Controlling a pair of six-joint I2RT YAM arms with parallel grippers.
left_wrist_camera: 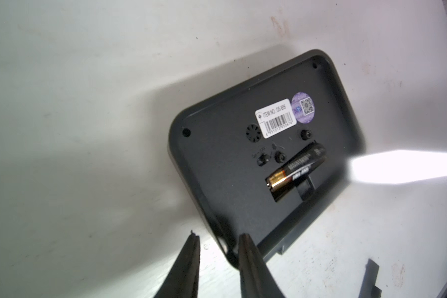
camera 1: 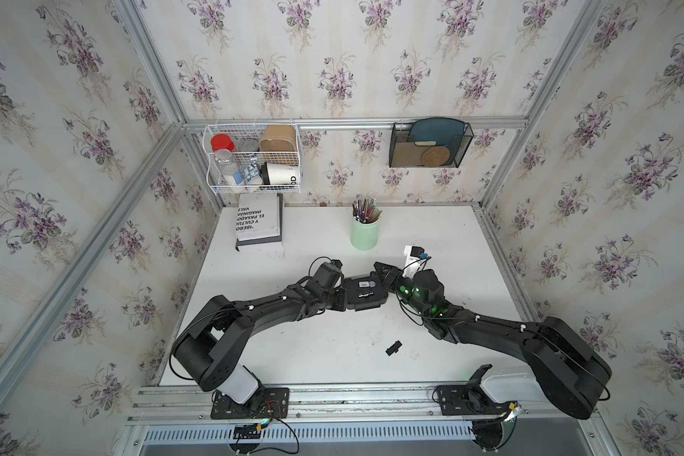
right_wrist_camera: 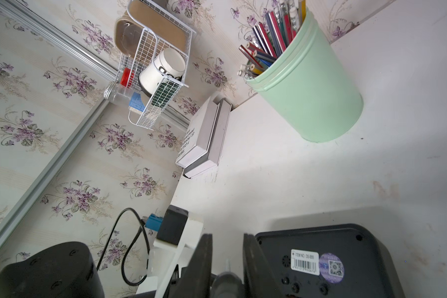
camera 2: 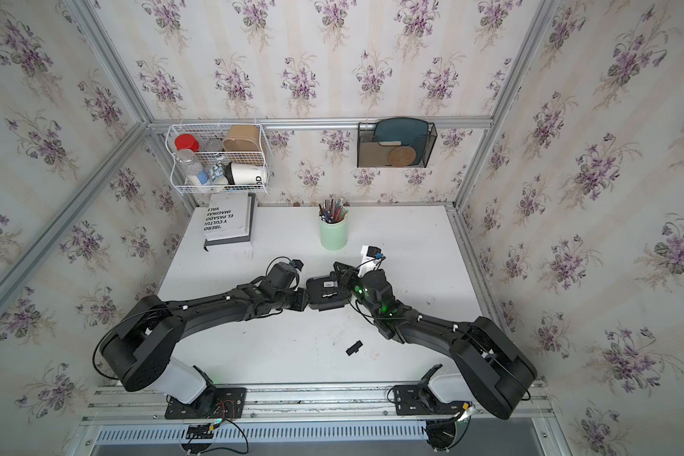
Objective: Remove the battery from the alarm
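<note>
The black alarm (left_wrist_camera: 218,164) lies back up on the table (left_wrist_camera: 84,124), with a battery (left_wrist_camera: 293,169) tilted in its open compartment. My left gripper is open at the alarm's near corner, its fingers apart. My right gripper is above and beside the alarm, with a dark rounded object (right_wrist_camera: 227,285) between its fingers, too hidden to identify. A blurred, bright white shape beside the alarm in the left wrist view is unclear.
A green pen cup (right_wrist_camera: 313,94) stands behind the alarm. Books (camera 1: 258,220) lie at back left. A small black piece (camera 1: 393,347) lies at the front. The front left and far right of the table are clear.
</note>
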